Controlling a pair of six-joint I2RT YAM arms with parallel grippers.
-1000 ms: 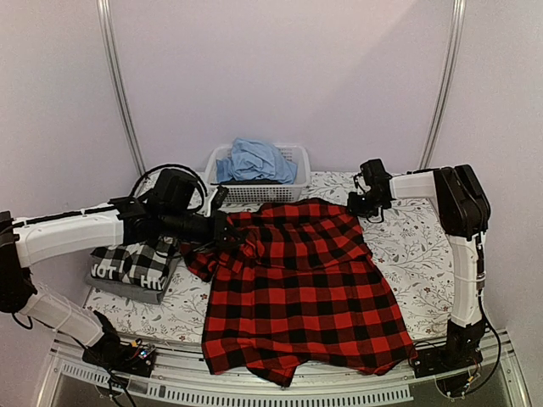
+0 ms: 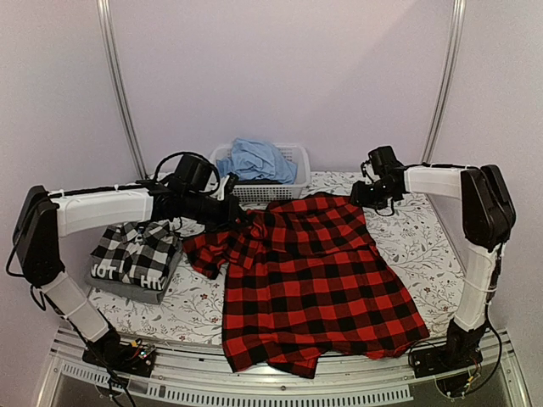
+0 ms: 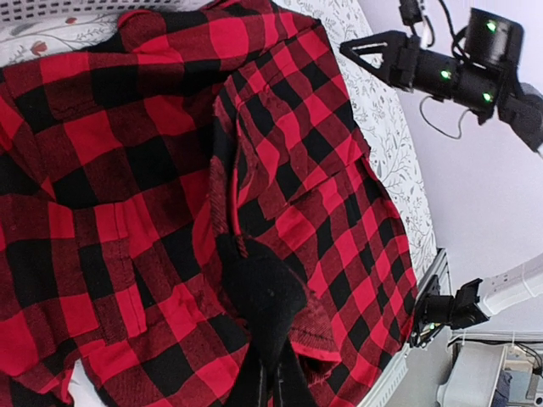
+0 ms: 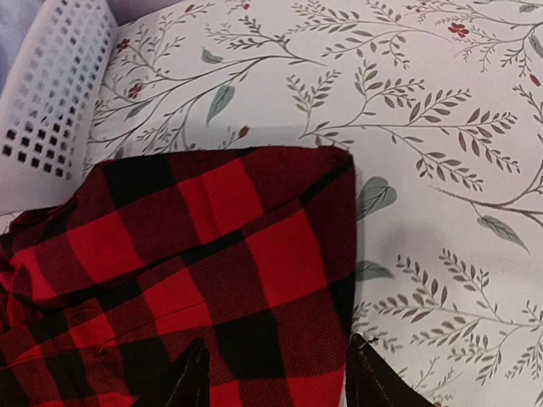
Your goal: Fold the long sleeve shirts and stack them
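Note:
A red and black plaid shirt [image 2: 314,297] is spread over the table, its upper part rumpled, its lower edge over the front rim. My left gripper [image 2: 237,216] is shut at the upper left of the shirt; in the left wrist view its fingers [image 3: 267,314] are closed against a raised fold of the fabric. My right gripper [image 2: 363,193] stands open over the shirt's upper right corner [image 4: 331,186], which lies flat below it. A stack of folded shirts [image 2: 131,263], black-and-white plaid on top, sits at the left.
A white basket [image 2: 297,161] holding blue cloth [image 2: 254,161] stands at the back. Bare patterned table [image 2: 407,254] shows on the right. Walls border the sides and back.
My left gripper has moved right and toward the back, and the shirt has shifted right with it. My right arm has moved slightly, now a little higher in the top view.

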